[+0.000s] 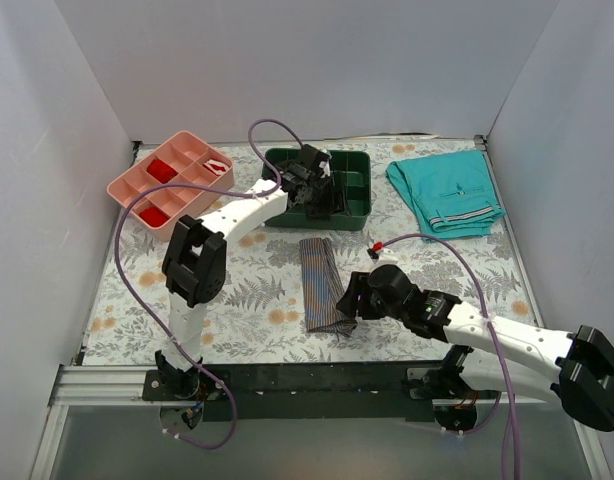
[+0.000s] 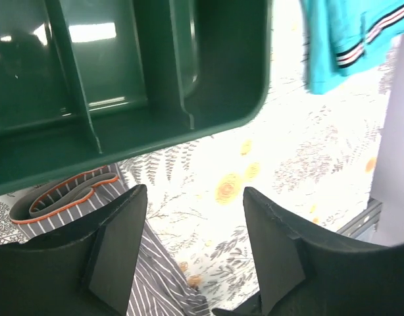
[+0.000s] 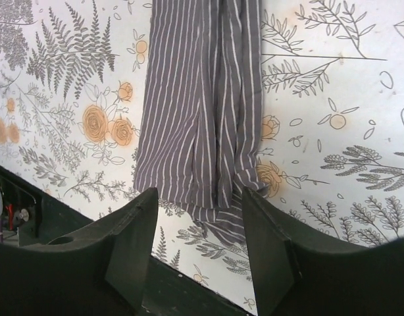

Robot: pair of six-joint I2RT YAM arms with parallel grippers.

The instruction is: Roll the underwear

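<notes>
The striped grey underwear (image 1: 318,285) lies as a long narrow strip on the patterned cloth, in front of the green box. Its far end, with an orange-edged waistband (image 2: 64,197), shows beside the box in the left wrist view. Over the green box my left gripper (image 1: 339,205) stands part open, with nothing between its fingers. My right gripper is open above the near end of the underwear (image 3: 202,118), where the fabric is bunched and uneven; nothing is held there.
The empty green divided box (image 1: 355,222) is at the back middle. A pink divided box (image 1: 194,153) with red items sits back left. Folded teal clothing (image 1: 442,195) lies back right. Bare patterned cloth (image 1: 252,320) is free on the left.
</notes>
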